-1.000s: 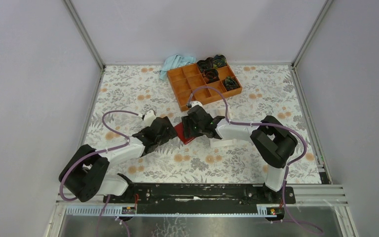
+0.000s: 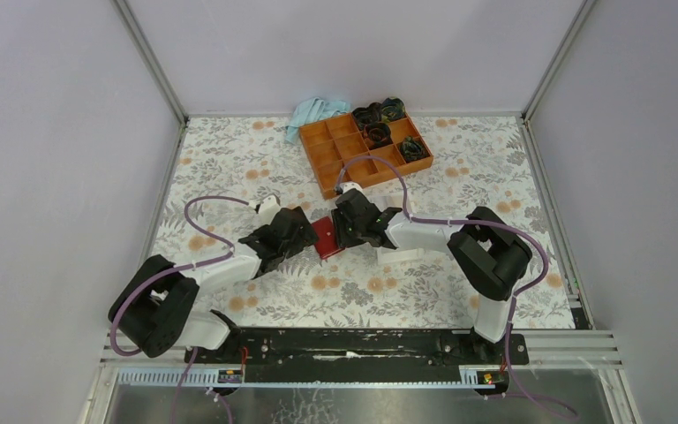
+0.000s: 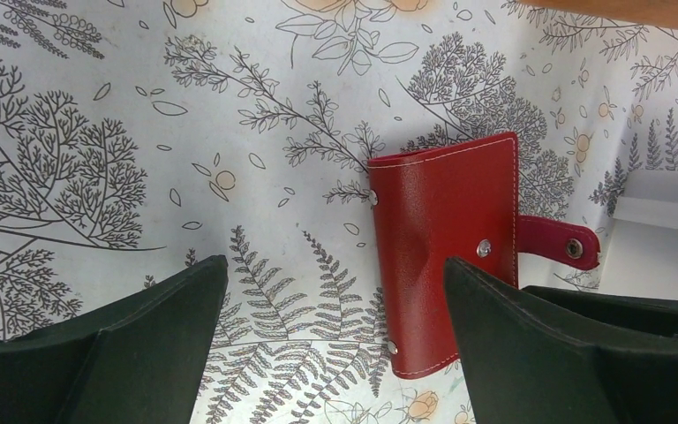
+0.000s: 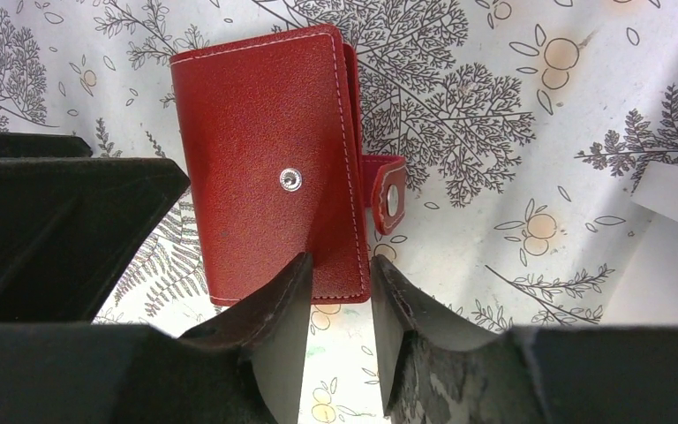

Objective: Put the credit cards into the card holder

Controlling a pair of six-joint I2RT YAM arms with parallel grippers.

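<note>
The red card holder (image 2: pixel 325 238) lies on the patterned table between the grippers, its snap strap (image 3: pixel 556 240) sticking out to one side in both wrist views. My left gripper stands open just left of it, nothing between its wide-set fingers. My right gripper is over the holder's edge, its fingertips a short gap apart near the corner of the cover (image 4: pixel 260 168); whether they touch it is unclear. No cards are clearly visible.
A wooden compartment tray (image 2: pixel 322 155) with dark items stands behind, beside a blue cloth (image 2: pixel 316 110). A white object (image 2: pixel 397 253) lies under the right arm. The table's far left is clear.
The fingers of my right gripper look closer together than before, uncovering more of the red holder in the top view. The left arm is nearly unchanged.
</note>
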